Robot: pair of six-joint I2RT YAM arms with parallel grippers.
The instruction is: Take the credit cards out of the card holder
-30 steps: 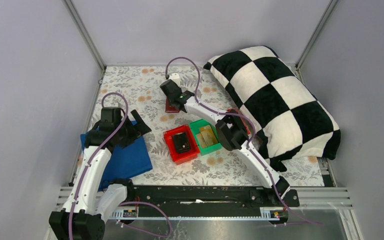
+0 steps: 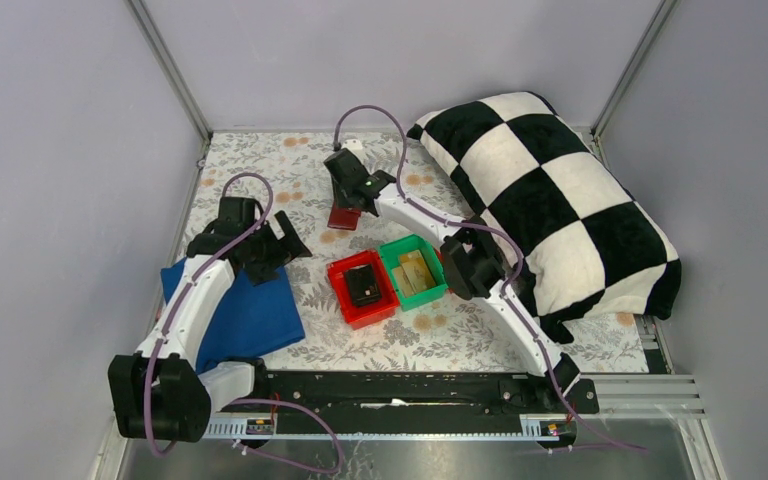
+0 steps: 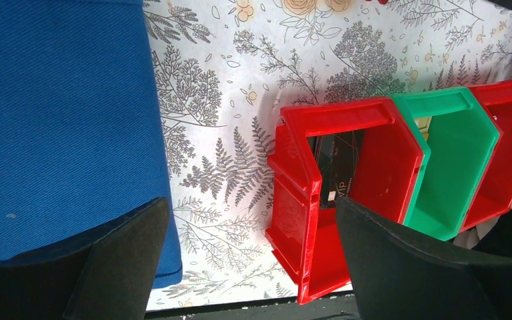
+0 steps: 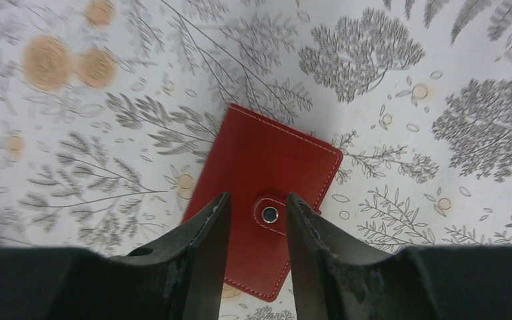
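Observation:
The dark red card holder [image 4: 253, 180] lies flat on the floral cloth, its snap tab showing in the right wrist view. My right gripper is over it, fingers part open around the snap area; whether the fingertips touch the leather I cannot tell. From above, the holder [image 2: 343, 218] peeks out below the right gripper. A black VIP card [image 3: 337, 167] rests in the red bin [image 3: 293, 230]. Yellowish cards [image 2: 414, 271] sit in the green bin [image 2: 390, 262]. My left gripper stands open and empty, between the blue cloth and the red bin.
A folded blue cloth [image 2: 253, 315] covers the left of the table. The large checkered pillow [image 2: 560, 200] fills the right side. A second red bin [image 3: 510, 167] adjoins the green one. Bare tablecloth lies between the blue cloth and the bins.
My left arm has moved toward the back and slightly right. The right gripper has shifted a little above the card holder, which has moved slightly toward the front, turned a little and shows more of its surface.

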